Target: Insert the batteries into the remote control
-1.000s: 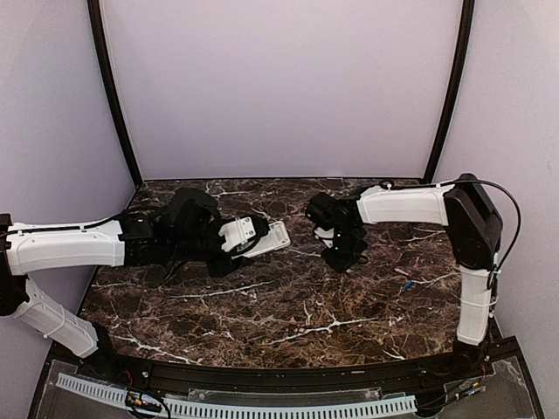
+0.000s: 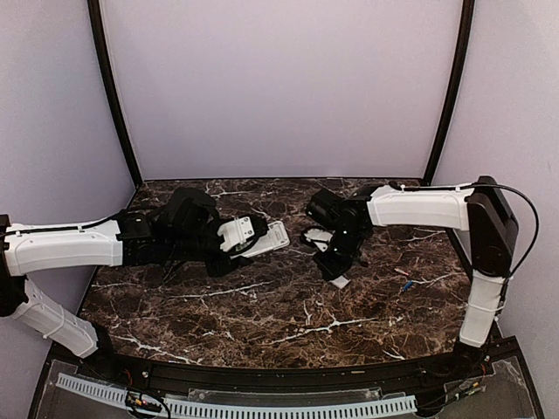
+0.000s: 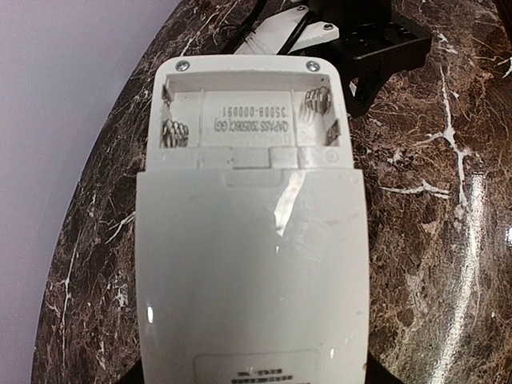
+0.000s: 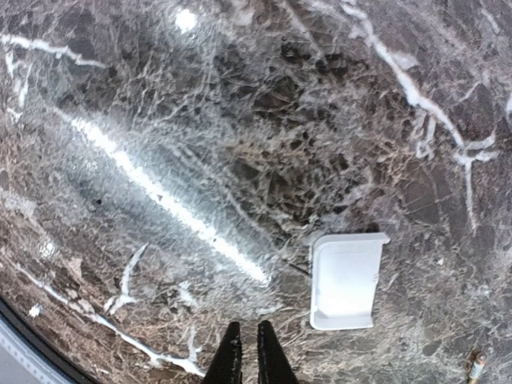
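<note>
The white remote control fills the middle of the left wrist view, back side up. Its battery bay lies uncovered and empty, with metal springs showing. My left gripper is shut on the remote; its fingers are mostly hidden beneath it. The white battery cover lies flat on the table in the right wrist view. To the left of the cover and apart from it, my right gripper has its two fingertips slightly parted with nothing between them. A battery is at the lower right of that view.
A blue battery and another small battery lie on the right side of the marble table. The front middle of the table is free. Light walls stand at the back and sides.
The cover was mostly hidden beneath the right gripper; now it lies on the table, in plain view. The right arm has drawn up and away from it. The left arm and remote have stayed still.
</note>
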